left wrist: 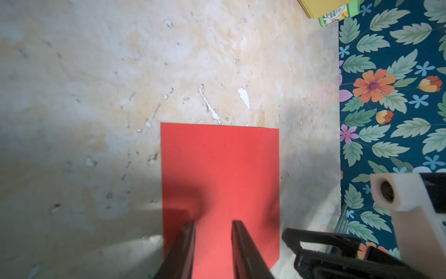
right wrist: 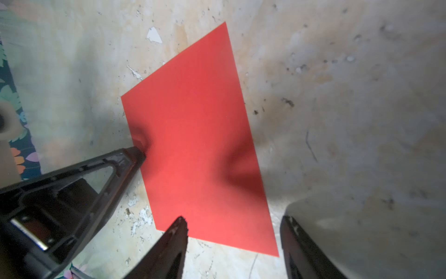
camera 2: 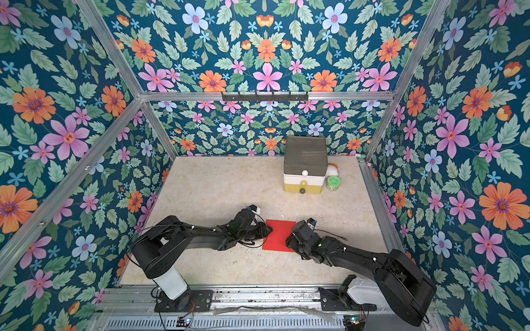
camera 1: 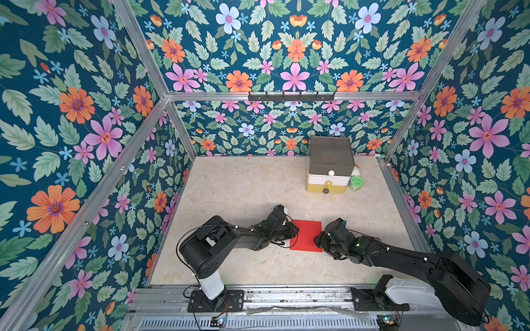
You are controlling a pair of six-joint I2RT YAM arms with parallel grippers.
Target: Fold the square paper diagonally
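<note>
The red square paper (camera 1: 306,236) lies flat and unfolded on the table between both arms. My left gripper is over its left part. Red shows in the narrow gap between its fingers, and I cannot tell whether they pinch the sheet. In the right wrist view, a dark finger of the left gripper reaches the paper's edge. My right gripper is open at the opposite side, its fingers (right wrist: 175,239) wide apart near a paper corner. From above, the arms hide parts of the paper's side edges.
A box with a grey lid (camera 1: 330,157), with white and yellow sections, stands at the back right. Beside it is a small green-lidded jar (camera 1: 356,183). The table (camera 1: 237,184) is clear behind the arms and to the left.
</note>
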